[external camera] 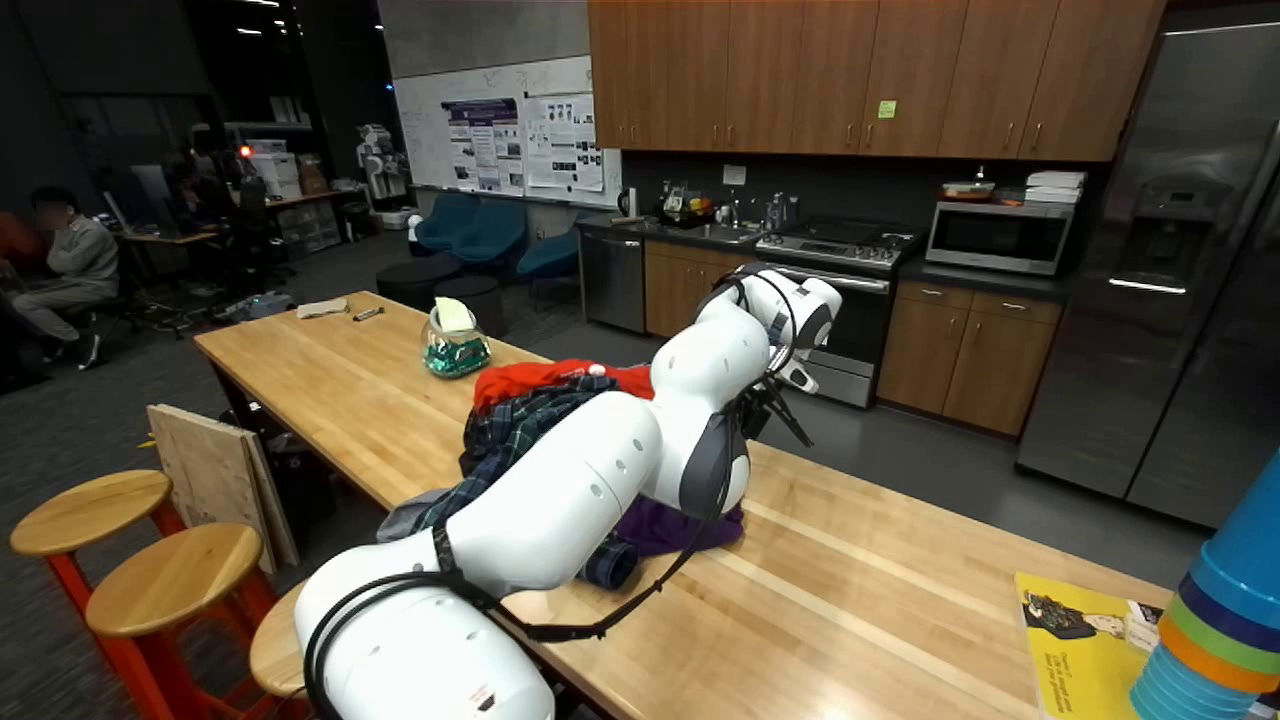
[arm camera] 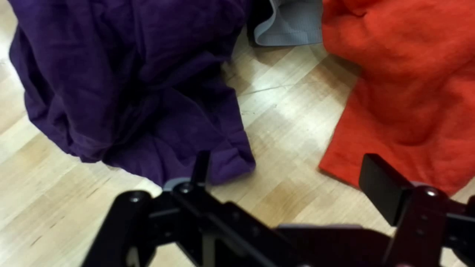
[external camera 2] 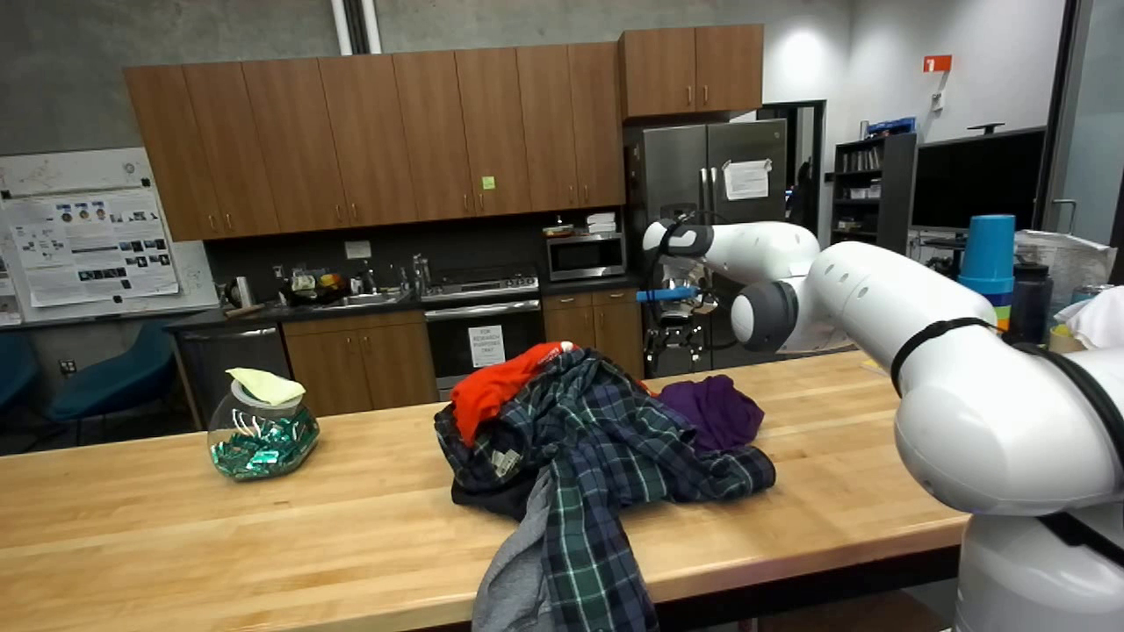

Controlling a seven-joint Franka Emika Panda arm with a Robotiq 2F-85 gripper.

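A heap of clothes lies on the wooden table: a dark plaid shirt (external camera 2: 616, 442), a red garment (external camera 2: 503, 388), a purple one (external camera 2: 716, 411) and a grey one (external camera 2: 518, 563) hanging over the near edge. My gripper (external camera 2: 674, 339) is open above the table's far side, behind the purple cloth. Seen from the wrist, the gripper has its fingers wide apart with nothing between them. Purple fabric (arm camera: 178, 120) reaches the left finger's tip, and red fabric (arm camera: 400, 111) lies by the right one; contact cannot be judged. Bare wood shows in the gap.
A glass bowl (external camera 2: 263, 434) of green-wrapped items stands left of the heap. At the table's other end are stacked blue cups (external camera: 1224, 600) and a yellow magazine (external camera: 1074, 648). Bare tabletop (external camera: 864, 564) stretches between the clothes and the magazine. Stools (external camera: 180, 576) stand alongside.
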